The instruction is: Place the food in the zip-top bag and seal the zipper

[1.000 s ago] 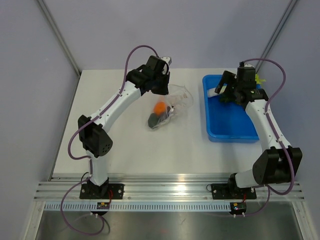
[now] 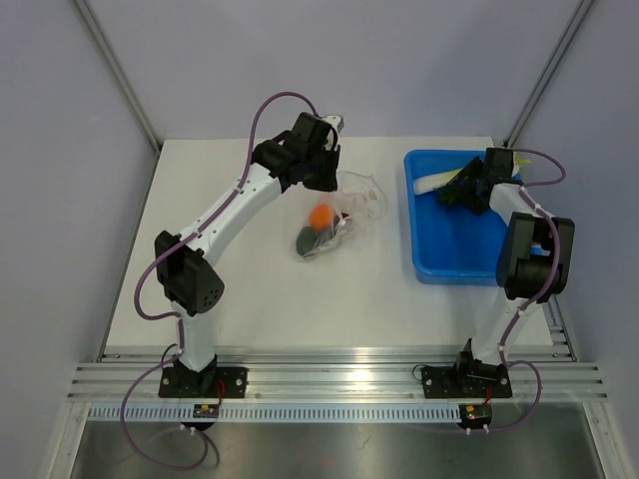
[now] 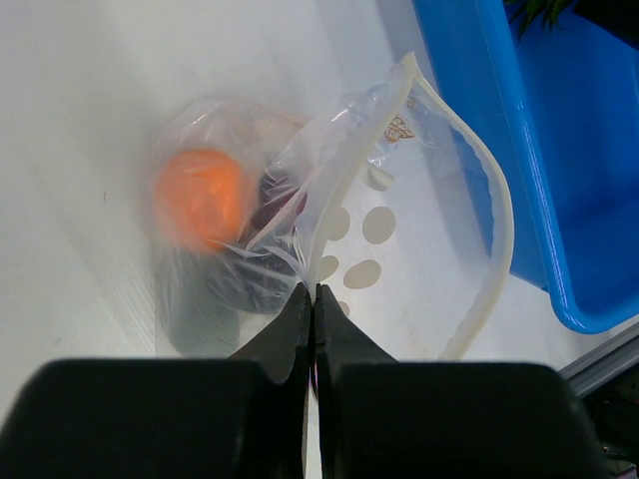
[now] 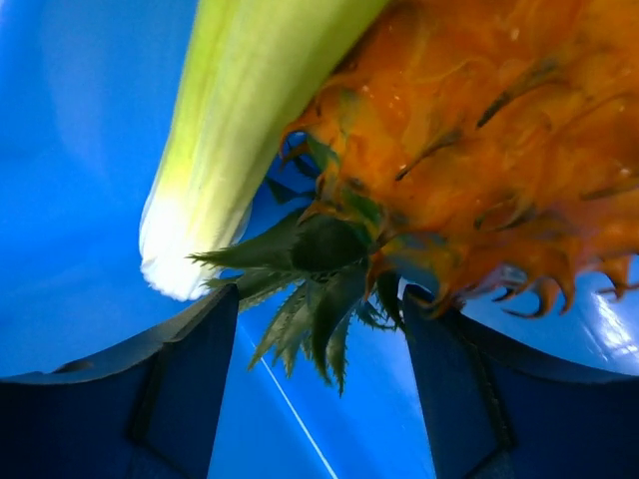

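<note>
My left gripper is shut on the rim of the clear zip top bag (image 3: 449,249), which holds an orange item (image 3: 200,195) and dark items (image 3: 195,314). In the right wrist view my right gripper is part open over the green crown of a pineapple (image 4: 499,120) in the blue bin (image 2: 449,259), its fingers either side of the leaves. A pale celery-like stalk (image 4: 230,100) lies beside the pineapple.
The bin fills the right of the white table, close beside the bag. The table's left and front are clear.
My right gripper has moved down into the bin over the food, with the arm drawing in from the right front. The left arm is nearly still.
</note>
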